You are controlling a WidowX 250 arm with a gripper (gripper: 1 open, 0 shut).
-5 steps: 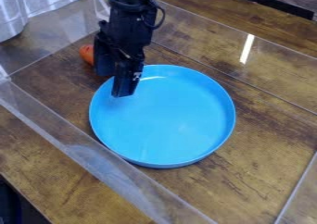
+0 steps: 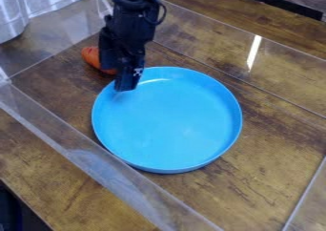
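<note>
My black gripper point(image 2: 121, 58) hangs at the upper left of the camera view, over an orange object point(image 2: 91, 57) that looks like a carrot and lies on the wooden table. The gripper partly hides this object, and I cannot tell whether the fingers are open or shut. A large blue plate point(image 2: 167, 119) lies in the centre, just below and right of the gripper.
Clear wooden table point(image 2: 261, 101) surrounds the plate on the right. A transparent strip point(image 2: 76, 130) runs diagonally along the left, and white material point(image 2: 26, 10) is at the upper left corner.
My gripper has shifted slightly to the left, toward the orange object. The plate has not moved.
</note>
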